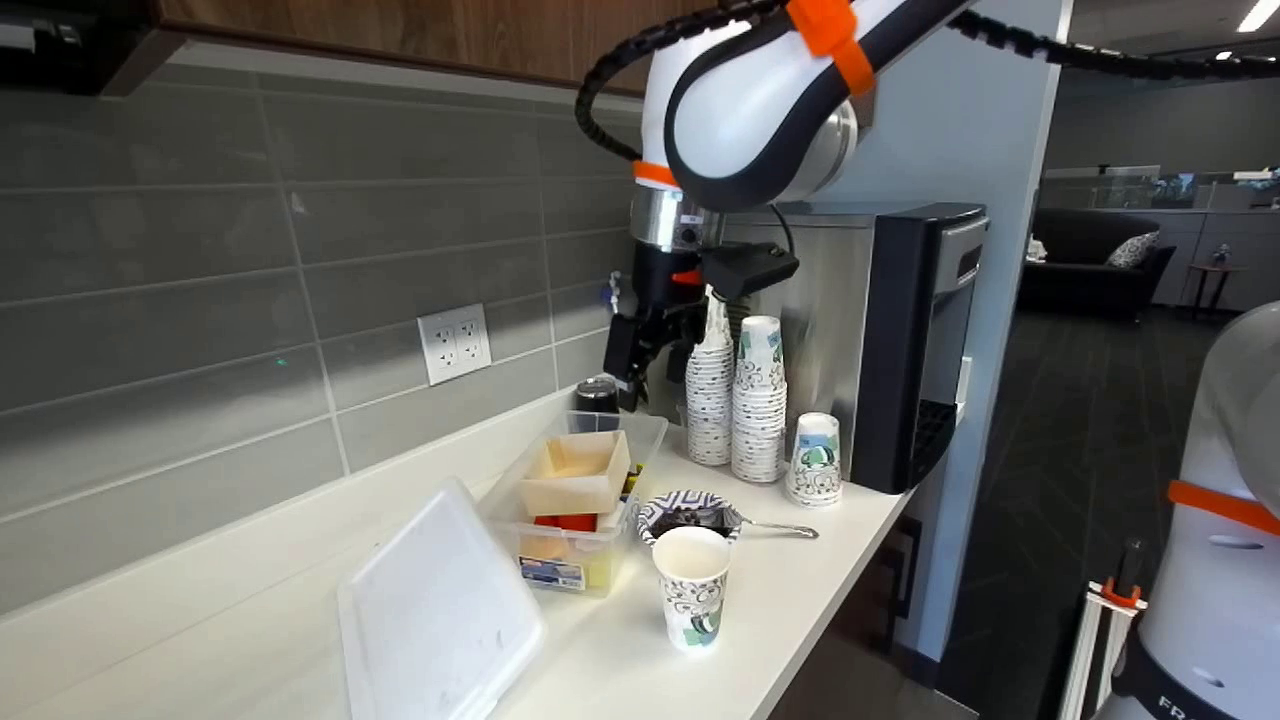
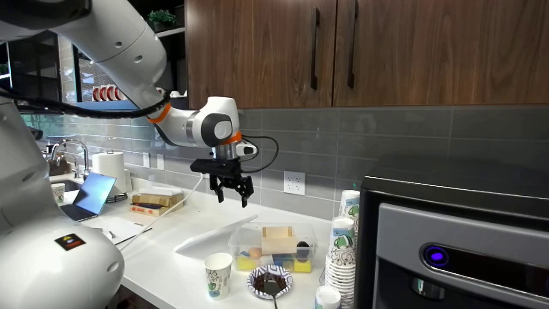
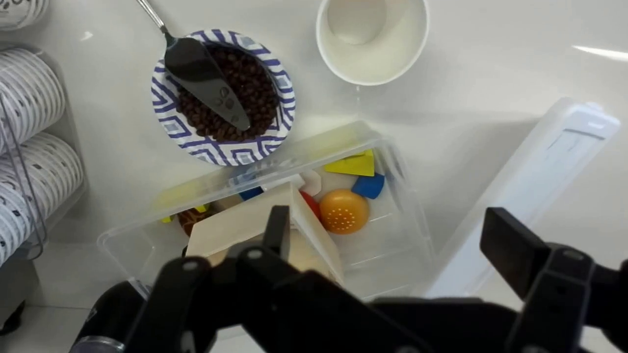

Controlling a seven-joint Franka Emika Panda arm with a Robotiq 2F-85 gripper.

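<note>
My gripper is open, its two fingers wide apart with nothing between them. In exterior view 2 the gripper [image 2: 232, 198] hangs in the air above the counter, near the clear plastic bin [image 2: 236, 242]. Beneath it in the wrist view lie the bin [image 3: 377, 259], with toy food and a pale open box [image 3: 235, 226] inside, and the white lid [image 3: 524, 170]. Beyond the bin are a patterned bowl [image 3: 282, 103] of dark beans, a serving spatula [image 3: 197, 67] resting in it, and an upright paper cup [image 3: 406, 35], which looks empty.
Stacks of paper cups [image 1: 758, 426] stand beside the dispensing machine [image 1: 918, 348]. A dark can [image 1: 596, 398] sits behind the bin by the tiled wall. Wooden cabinets [image 2: 391, 51] hang overhead. Counter [image 1: 636, 684] is free around the near cup.
</note>
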